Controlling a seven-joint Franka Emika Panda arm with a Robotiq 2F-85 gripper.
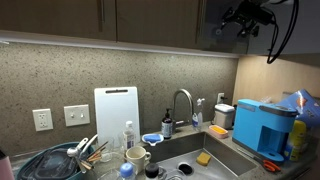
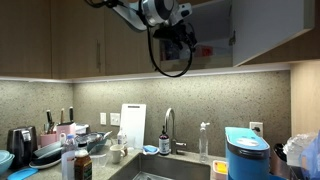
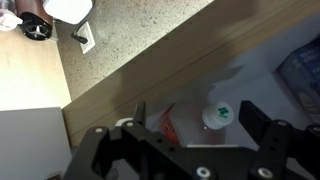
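My gripper stands open inside the upper cabinet, whose door hangs open. A round white cap or bottle top shows between the fingers in the wrist view, nearer the right finger; whether it touches is unclear. Beside it, toward the left finger, is a narrow red item. In exterior view 1 the gripper is high at the right, against the dark cabinet interior. Exterior view 2 shows the gripper at the cabinet opening, and a red item can be made out inside.
The cabinet's wooden edge runs diagonally past the gripper. A dark blue box lies to the right inside. The open cabinet door stands to the right of the arm. Below are the sink and a blue coffee machine.
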